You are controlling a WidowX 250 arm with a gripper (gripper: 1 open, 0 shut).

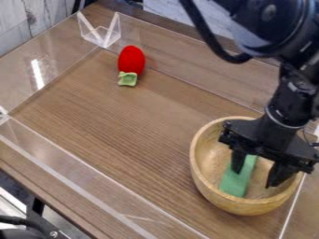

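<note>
My black gripper [264,147] reaches down from the upper right over a tan bowl [218,195] at the lower right, its fingers just above or inside it. A green object [236,180] is in the bowl beneath the fingers, partly hidden by them.
A red object with a green end [132,59] lies at the upper middle of the wooden table [112,131]. A clear plastic piece [100,26] is at the top left. The middle and left of the table are open.
</note>
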